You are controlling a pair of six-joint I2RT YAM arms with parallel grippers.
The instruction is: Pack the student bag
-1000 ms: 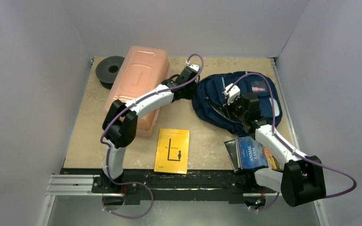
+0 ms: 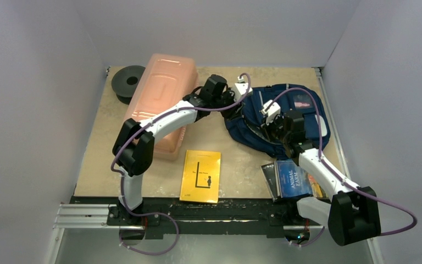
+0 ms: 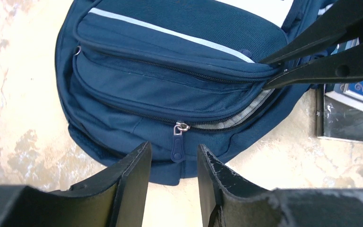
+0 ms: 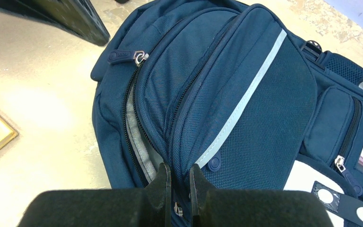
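The navy backpack (image 2: 313, 126) lies at the right of the board, its front compartment zipper partly open with grey lining showing. My right gripper is shut on the bag's fabric beside that opening. My left gripper is part open over the bag's left end, with the zipper pull (image 3: 177, 146) in view between its fingertips, not clasped. A yellow book (image 2: 200, 176) lies flat at the front middle.
A pink plastic box (image 2: 159, 88) fills the left side, with a dark round object (image 2: 122, 82) to the left of its back end. Several books (image 2: 291, 177) lie at the front right. The middle is mostly clear.
My left gripper has moved right, over the backpack's left end. The right arm has barely moved.
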